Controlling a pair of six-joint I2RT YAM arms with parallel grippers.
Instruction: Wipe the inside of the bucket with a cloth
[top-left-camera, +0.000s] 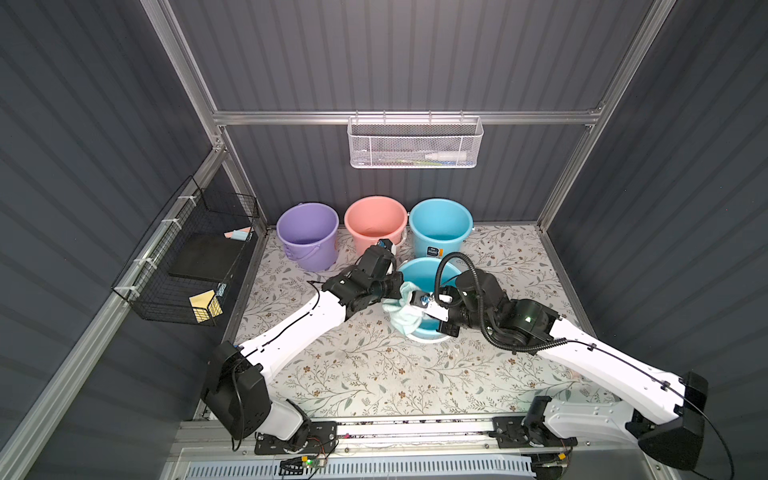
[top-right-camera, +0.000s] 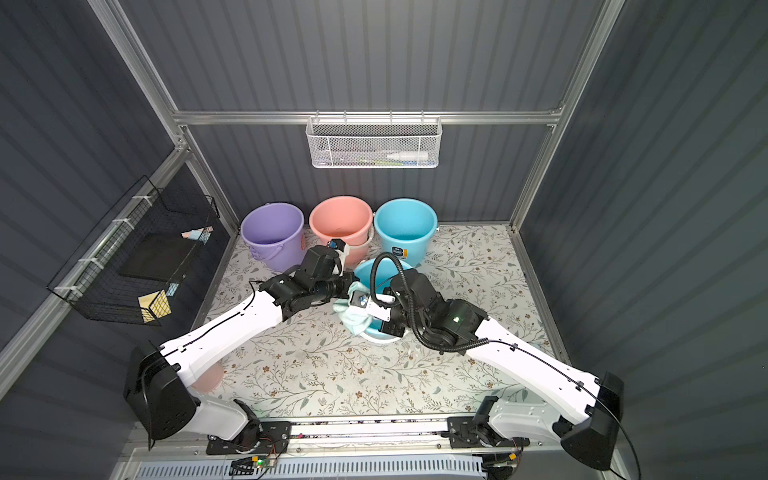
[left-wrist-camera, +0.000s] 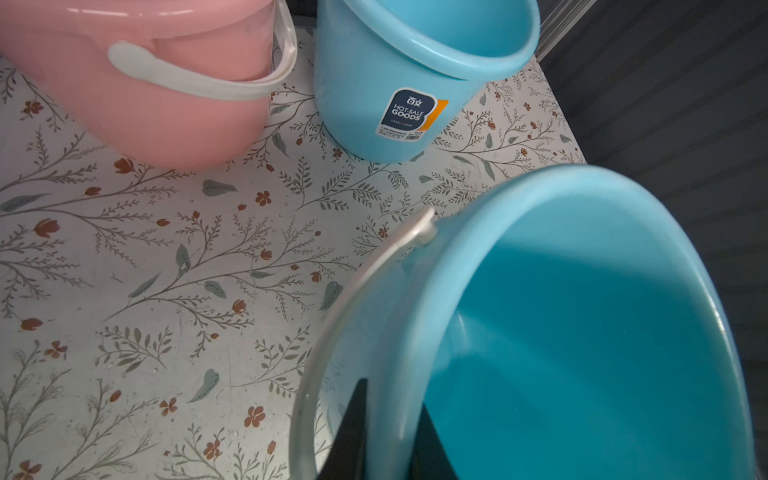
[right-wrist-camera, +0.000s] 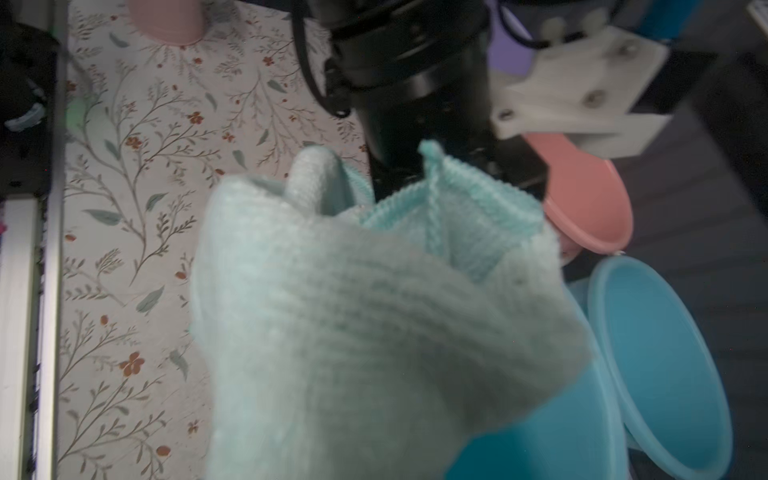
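In the middle of the table stands the near blue bucket (top-left-camera: 416, 272), its mouth facing up toward the top views. Its rim passes between the dark fingers of my left gripper, which is shut on it at the left side. A pale mint cloth (right-wrist-camera: 384, 320) hangs bunched from my right gripper (top-left-camera: 432, 315), over the bucket's left and near part. That cloth covers the right gripper's fingers in the right wrist view. In the top left view, part of the cloth lies across the left rim, close to the left gripper.
Along the back wall stand a purple bucket (top-left-camera: 308, 232), a pink bucket (top-left-camera: 376, 216) and another blue bucket (top-left-camera: 441, 220). The pink one is close behind my left gripper. A white wire basket (top-left-camera: 415, 144) hangs above. Bare table lies in front and right.
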